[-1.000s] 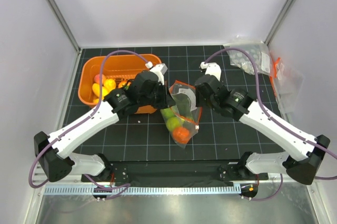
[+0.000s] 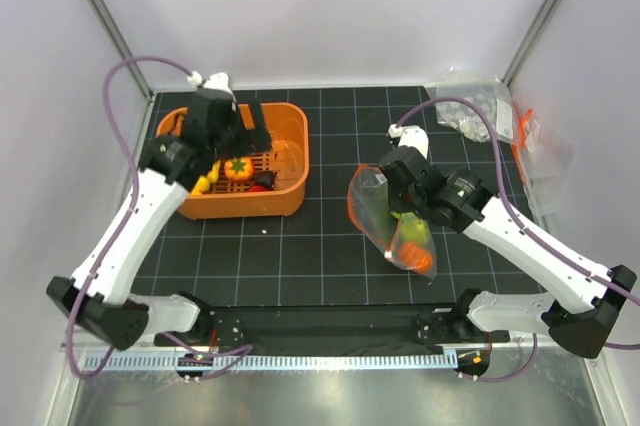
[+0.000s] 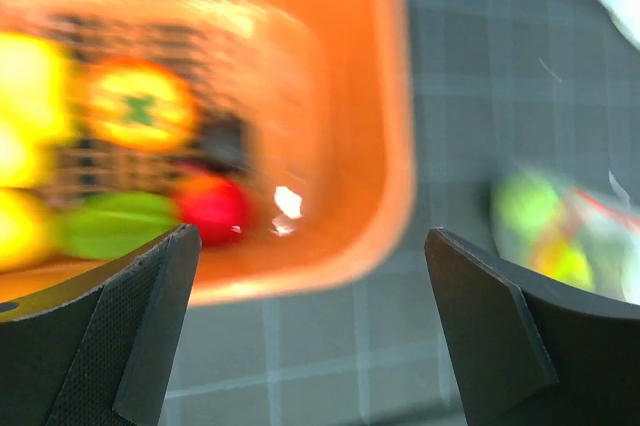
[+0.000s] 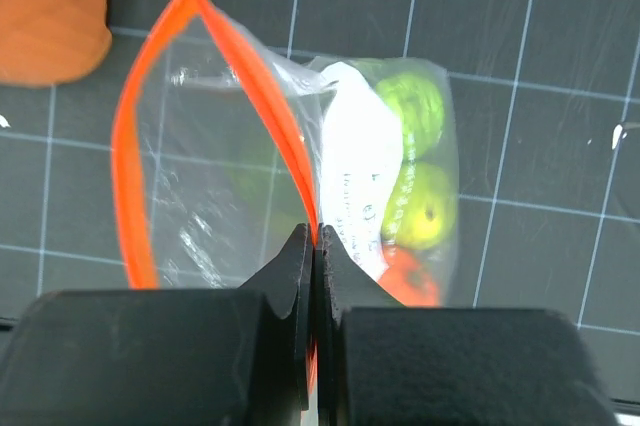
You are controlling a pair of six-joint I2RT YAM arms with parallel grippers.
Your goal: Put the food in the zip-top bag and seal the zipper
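The clear zip top bag [image 2: 395, 226], with an orange zipper strip, holds green and orange produce. My right gripper is shut on the bag's edge at the zipper strip; in its wrist view a green lumpy fruit [image 4: 408, 111], a yellow-green fruit [image 4: 420, 206] and an orange one [image 4: 408, 281] show through the plastic. My left gripper is open above the orange bin [image 2: 295, 181], which holds yellow, red and dark produce and an orange pepper [image 2: 239, 168]. The left wrist view is blurred.
A bubbled plastic sheet [image 2: 470, 106] and another bag with an orange strip [image 2: 540, 156] lie at the back right. Bare gridded mat [image 2: 280, 266] spans the front.
My left gripper has swung away from the bag, left over the bin. The right gripper and bag have shifted right.
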